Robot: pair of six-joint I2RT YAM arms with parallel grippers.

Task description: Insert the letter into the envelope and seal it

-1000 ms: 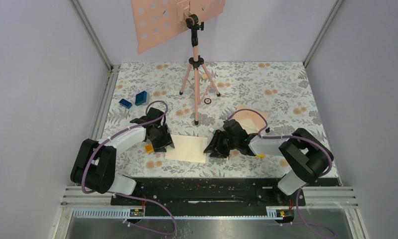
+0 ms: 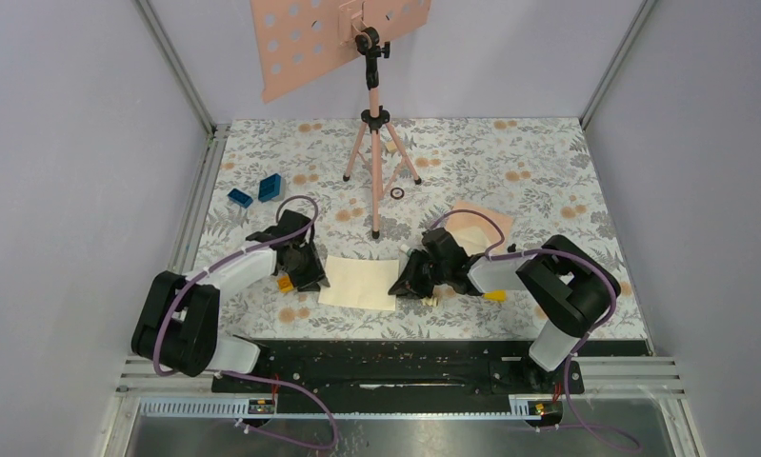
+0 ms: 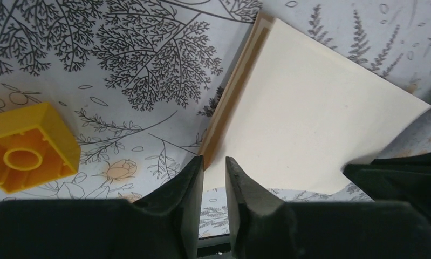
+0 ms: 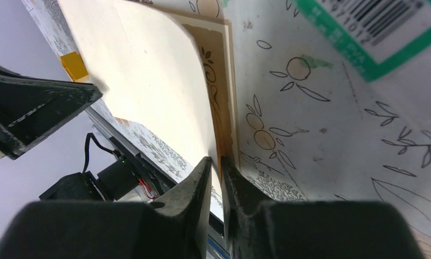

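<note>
The cream letter (image 2: 358,284) lies between my two grippers, curled up at the right gripper, over a brown envelope whose strip shows along one edge in the left wrist view (image 3: 232,91) and in the right wrist view (image 4: 224,91). My left gripper is over one edge of the paper, part open with a narrow gap between its fingertips; whether paper is in the gap is unclear. My right gripper is shut on the paper edge at the other end.
A yellow block (image 3: 35,145) sits beside the left gripper. Blue containers (image 2: 271,188) lie at back left, a tripod (image 2: 375,181) at back centre, more paper (image 2: 476,219) at right. A green-edged labelled item (image 4: 369,38) is near the right gripper.
The left gripper has shifted slightly toward the front and the paper has shifted slightly right. The right arm's elbow has moved inward from its position about a second ago.
</note>
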